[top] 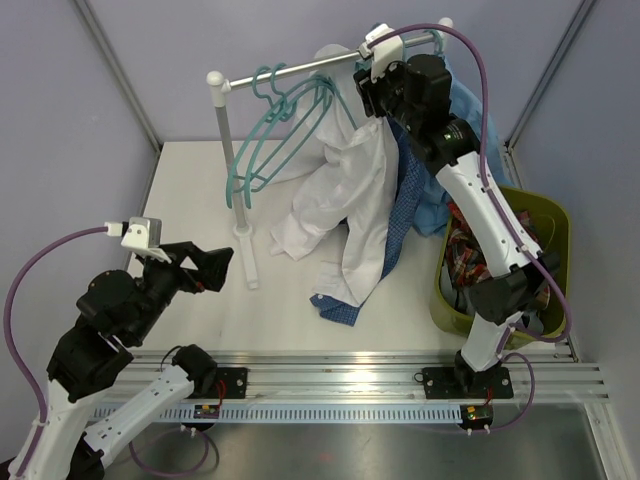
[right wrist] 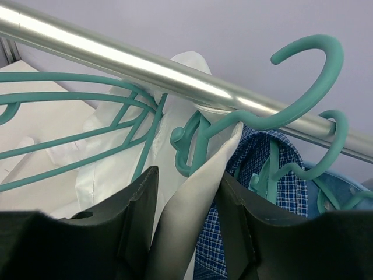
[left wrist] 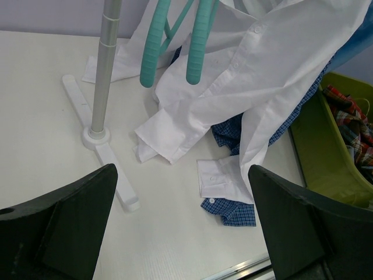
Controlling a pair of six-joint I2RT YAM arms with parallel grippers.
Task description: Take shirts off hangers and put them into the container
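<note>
A white shirt (top: pixel 350 200) hangs from my right gripper down to the table. Its top reaches up to a teal hanger (right wrist: pixel 315 76) with its hook free in front of the rail, beside a blue checked shirt (right wrist: pixel 285 192). My right gripper (top: pixel 372 100) is at the rail; in the right wrist view a strip of the white shirt runs between its fingers, and they grip it. My left gripper (top: pixel 210 270) stands open and empty at the front left, low beside the rack's foot (left wrist: pixel 116 175).
Several empty teal hangers (top: pixel 260 150) hang on the left part of the rail. A light blue shirt (top: pixel 465 110) hangs at the right. A green bin (top: pixel 550 220) with plaid clothing stands at the right. The front-left table is clear.
</note>
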